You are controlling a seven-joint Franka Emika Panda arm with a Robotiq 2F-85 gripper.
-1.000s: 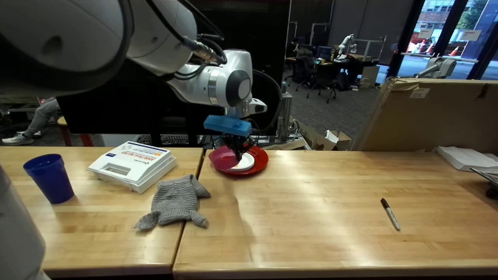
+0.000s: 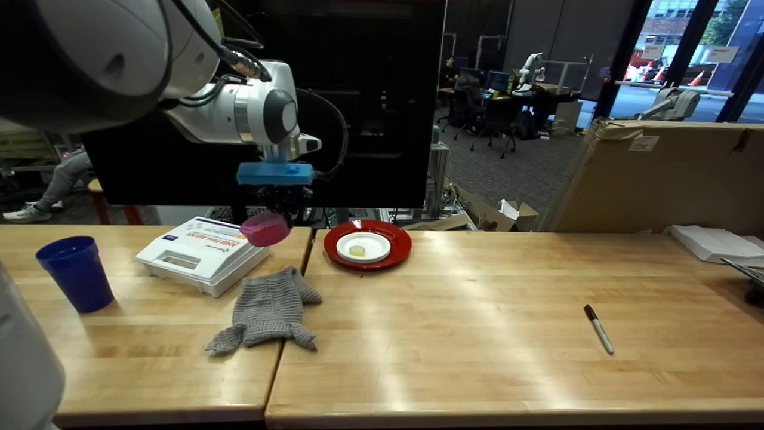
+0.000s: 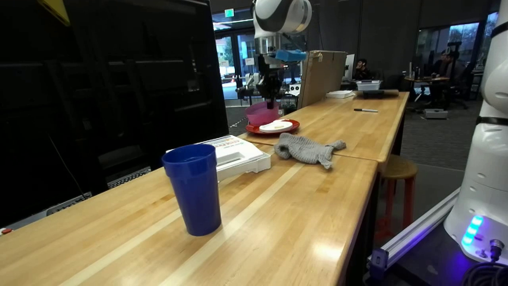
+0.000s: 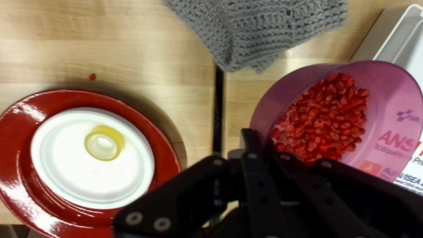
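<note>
A translucent pink bowl (image 2: pixel 265 229) hangs in the air, its rim pinched by my gripper, which is shut on it. The bowl is tilted, and many small red pieces (image 4: pixel 327 119) lie inside it, as the wrist view shows. Below and to one side is a red plate (image 2: pixel 401 248) with a white dish (image 4: pixel 95 182) on it. A yellowish ring-shaped piece (image 4: pixel 104 143) sits in that dish. In exterior view 1 the bowl is left of the plate, above the back corner of a white first aid case (image 2: pixel 208 247).
A crumpled grey knitted cloth (image 2: pixel 268 308) lies in front of the case, across the table seam. On the left stands a blue cup (image 2: pixel 76 273). One stray red piece (image 4: pixel 92 77) rests beside the plate. A marker (image 2: pixel 599 329) lies at right, with bare table around it.
My gripper has risen and moved left in exterior view 1, carrying the bowl from over the red plate to above the white case. The yellowish piece in the dish is now uncovered.
</note>
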